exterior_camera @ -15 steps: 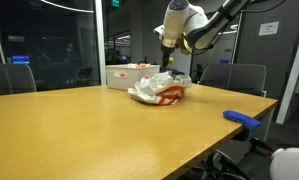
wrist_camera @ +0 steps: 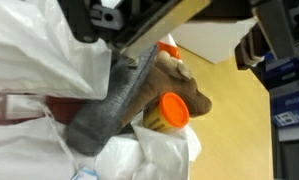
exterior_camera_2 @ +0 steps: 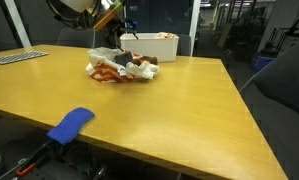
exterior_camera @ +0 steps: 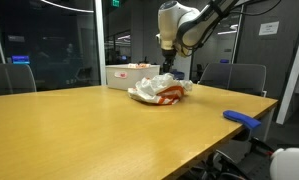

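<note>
A crumpled white and orange bag [exterior_camera: 154, 90] lies open on the table, also visible as a white bag [exterior_camera_2: 101, 68] in exterior view 2. Just above it hangs my gripper [exterior_camera: 166, 66], pointing down. From the wrist, its dark fingers [wrist_camera: 154, 25] stand apart, open, with nothing clearly held between them. Below them are a dark grey soft item [wrist_camera: 111, 105], a brown soft item [wrist_camera: 181, 82] and a small container with an orange lid [wrist_camera: 173, 110]. White plastic [wrist_camera: 49, 50] covers the left side and hides part of the heap.
A white bin [exterior_camera_2: 154, 46] stands behind the bag. Near the table's edge lies a blue object [exterior_camera: 241, 118]. Wide bare table [exterior_camera: 69, 125] stretches beside the bag. Blue boxes [wrist_camera: 287, 100] show at the wrist view's right edge.
The arm has shifted slightly to the left in exterior view 1, staying over the bag. The bag and the blue object look unmoved.
</note>
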